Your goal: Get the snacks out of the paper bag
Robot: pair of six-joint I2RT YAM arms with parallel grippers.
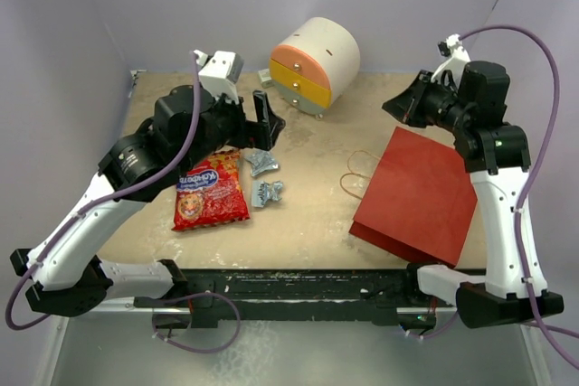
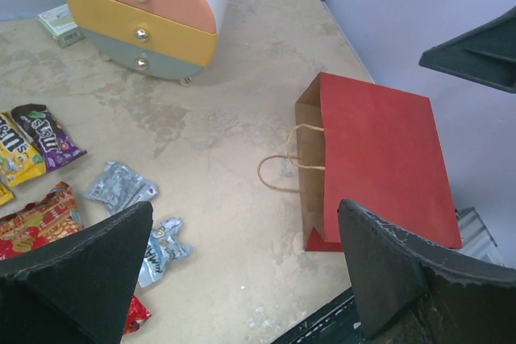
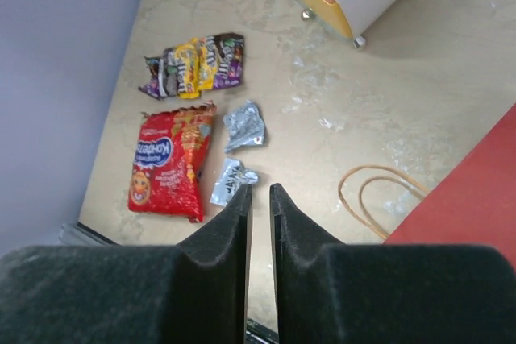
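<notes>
The red paper bag (image 1: 416,196) (image 2: 387,159) lies on its side at the right of the table, its rope handles toward the middle. Loose snacks lie at the left: a large red bag (image 1: 208,189) (image 3: 165,163), two silver packets (image 1: 268,192) (image 3: 243,125), and yellow and purple packs (image 2: 20,151) (image 3: 210,62). My left gripper (image 1: 270,119) stands open above the snacks, nothing between its fingers. My right gripper (image 1: 396,108) is above the bag, its fingertips close together with a narrow gap and nothing visible between them.
A striped drawer box (image 1: 312,65) (image 2: 141,22) stands at the back, a small box (image 2: 60,26) beside it. The table middle is clear, with walls on both sides and behind.
</notes>
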